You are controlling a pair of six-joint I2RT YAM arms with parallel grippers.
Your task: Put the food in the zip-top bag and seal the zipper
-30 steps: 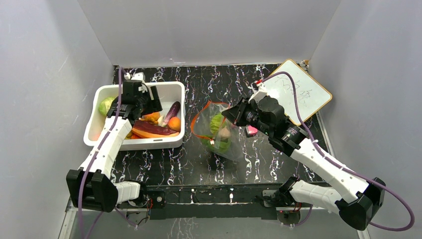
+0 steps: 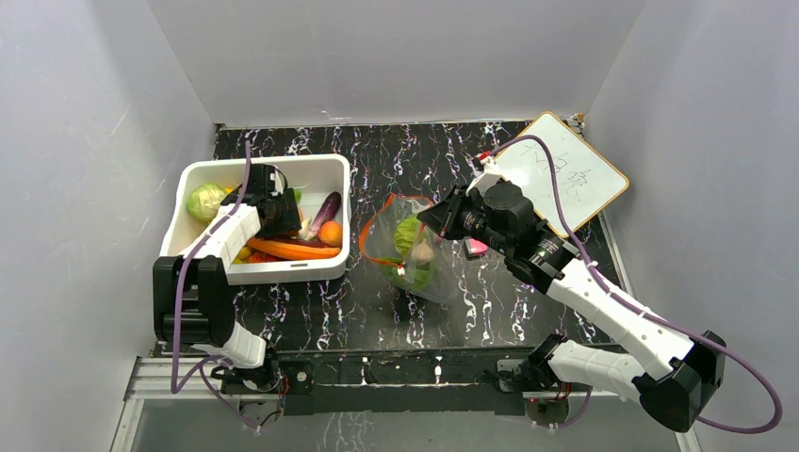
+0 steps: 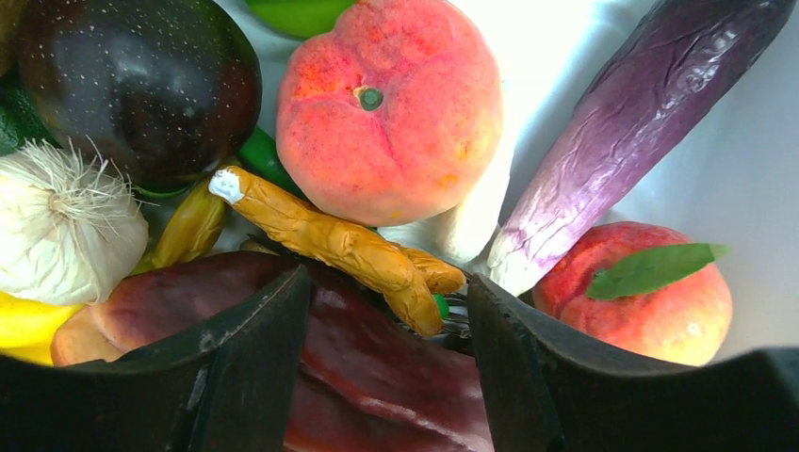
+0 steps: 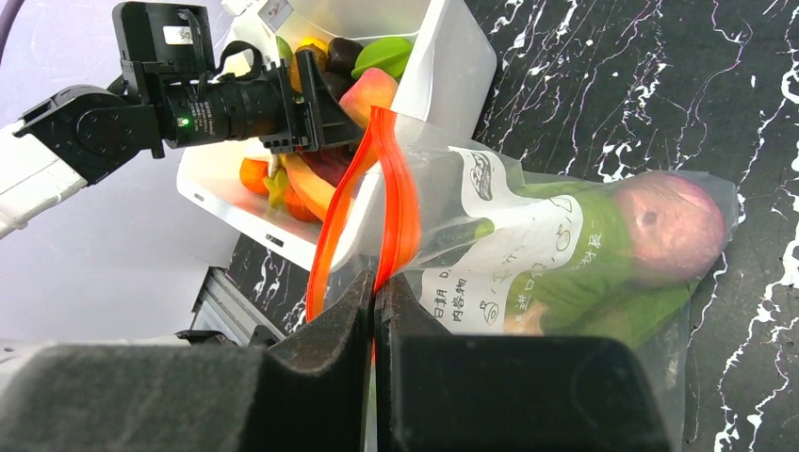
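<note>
A clear zip bag [image 2: 439, 282] with an orange zipper rim stands on the dark table, with green and pinkish food inside. My right gripper is shut on the bag's orange rim [image 4: 398, 221], holding up one side of the mouth. My left gripper is down in the food bin, its fingers apart. A long dark red vegetable [image 3: 372, 358] lies across the space between and below those fingers. Whether they touch it cannot be seen. In the top view, the orange side of this vegetable shows in front of the left gripper.
The white bin [image 2: 283, 272] also holds an eggplant [image 2: 326, 217], an orange fruit [image 2: 330, 234], a cabbage [image 2: 204, 202] and an orange carrot-like piece [image 2: 297, 250]. A whiteboard [image 2: 565, 184] leans at the right. Bare table lies between bin and bag.
My left gripper has moved toward the front of the bin, over the dark red vegetable, which showed beside the carrot-like piece before. The right arm and bag have stayed nearly still.
</note>
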